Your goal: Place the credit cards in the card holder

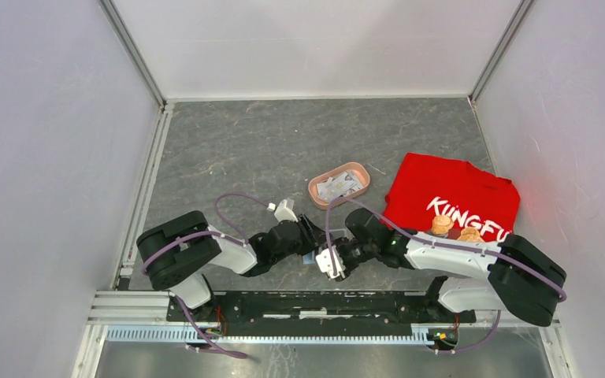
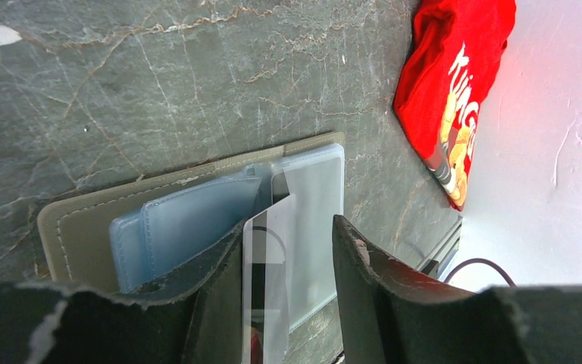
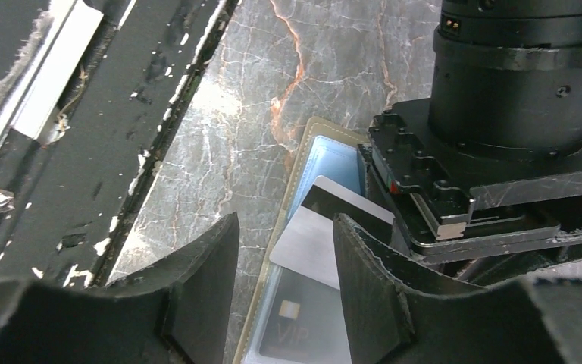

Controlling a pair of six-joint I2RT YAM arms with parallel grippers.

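Observation:
The card holder (image 2: pixel 197 189) lies open on the table, with pale blue and clear sleeves inside its beige cover. A white card (image 3: pixel 314 235) with a black stripe rests across its sleeves in the right wrist view. Below it, a grey sleeve (image 3: pixel 303 318) reads "VIP". In the left wrist view the white card (image 2: pixel 279 243) rises between the fingers of my left gripper, which is open, close to its left finger. My right gripper hovers over the holder, fingers apart, nothing seen gripped. From above, both arms hide most of the holder.
A pink basket (image 1: pixel 313 191) with several cards (image 1: pixel 339 186) inside stands behind the arms. The red cloth (image 1: pixel 441 177) is spread at the right. My left gripper's dark body (image 3: pixel 515 91) crowds the right wrist view. The back of the table is otherwise bare.

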